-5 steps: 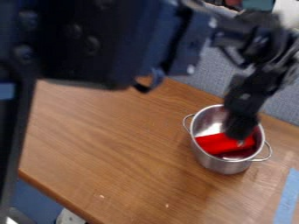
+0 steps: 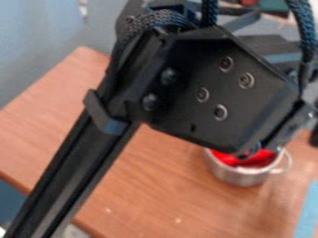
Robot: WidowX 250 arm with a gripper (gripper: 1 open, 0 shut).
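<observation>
A steel pot with side handles sits on the wooden table at the right, with red contents inside, mostly hidden behind the black robot arm. The arm's linkage and cables fill the middle and top of the view. The gripper's fingertips are hidden behind the arm, so its state does not show.
The wooden table is bare left of the pot. A blue strip lies at the right edge. The table's edge runs along the lower left, with a grey-blue area beyond.
The arm has shifted down and across the view, now covering more of the pot. The gripper seen at the right over the pot earlier is now mostly hidden.
</observation>
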